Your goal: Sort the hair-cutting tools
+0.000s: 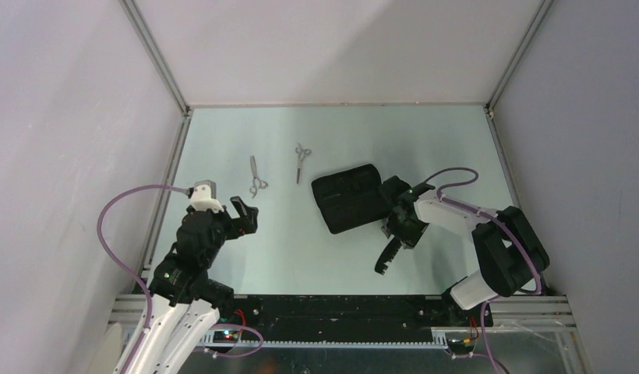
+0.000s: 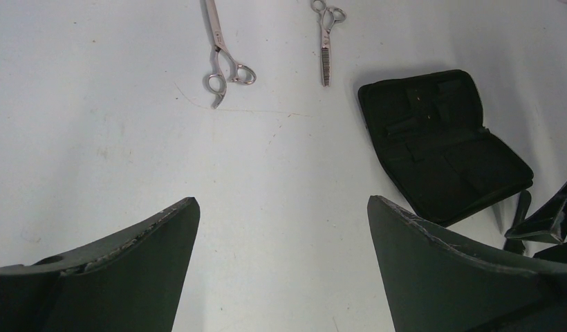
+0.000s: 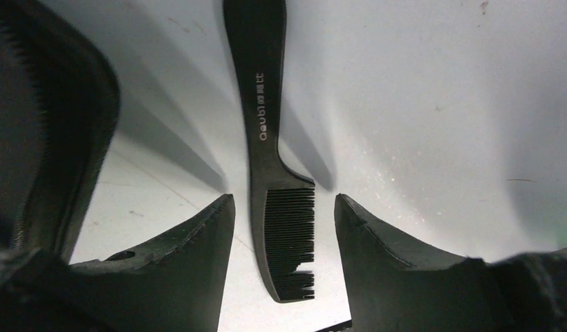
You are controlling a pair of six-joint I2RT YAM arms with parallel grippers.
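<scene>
A black comb [image 3: 263, 159] lies flat on the table, its toothed end [image 3: 289, 235] between the spread fingers of my open right gripper in the right wrist view, with clear gaps on both sides. From above, the right arm hides part of the comb [image 1: 387, 256]. An open black case [image 1: 349, 199] rests just left of that gripper. Two silver tools lie farther left: scissors [image 2: 222, 55] and toothed thinning scissors [image 2: 326, 41]. My left gripper hangs open over bare table at the left, nothing between its fingers.
The case's zipped edge [image 3: 87, 159] is close to the right gripper's left finger. Bare table [image 1: 301, 257] stretches between the left arm and the comb. Side walls bound the workspace.
</scene>
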